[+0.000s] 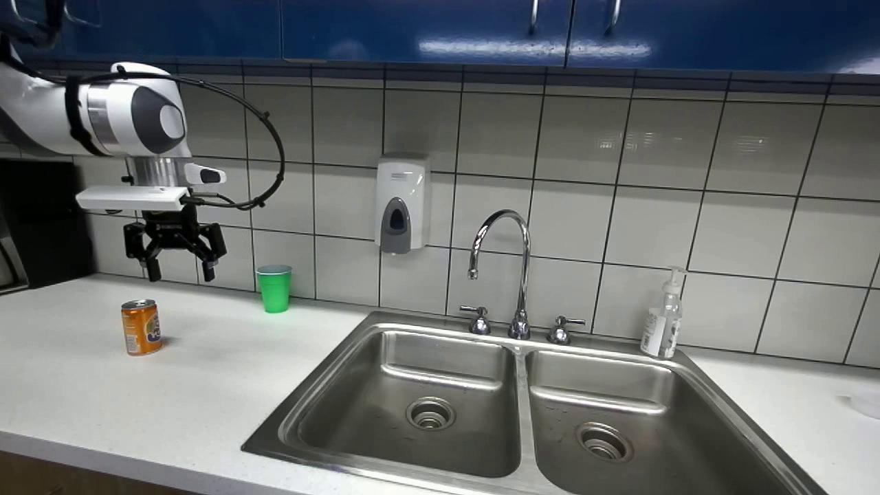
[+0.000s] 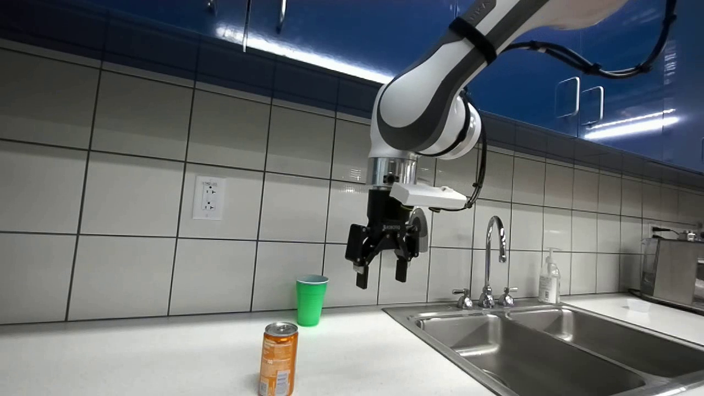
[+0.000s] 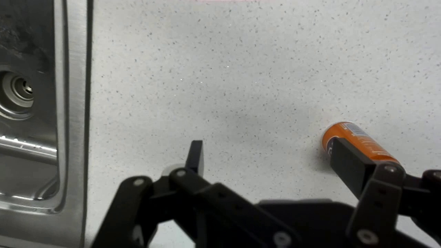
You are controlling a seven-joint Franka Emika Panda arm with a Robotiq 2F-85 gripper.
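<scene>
An orange can (image 1: 141, 327) stands upright on the white counter, left of the sink. Behind it, close to the tiled wall, a green cup (image 1: 273, 289) stands with its mouth up. My gripper (image 1: 181, 272) hangs above the counter, fingers pointing down, higher than the can and touching neither object. It is open, and the space between its fingers is empty. In the wrist view the can (image 3: 363, 142) lies partly behind the right finger (image 3: 351, 167); the cup does not clearly show there. The second exterior view has the can (image 2: 278, 359) nearer the camera than my gripper (image 2: 381, 278).
The double steel sink (image 1: 521, 412) with its tall faucet (image 1: 524, 272) takes up the counter to the right. A soap bottle (image 1: 662, 322) stands behind the right basin, and a dispenser (image 1: 402, 203) hangs on the wall. Counter around the can is clear.
</scene>
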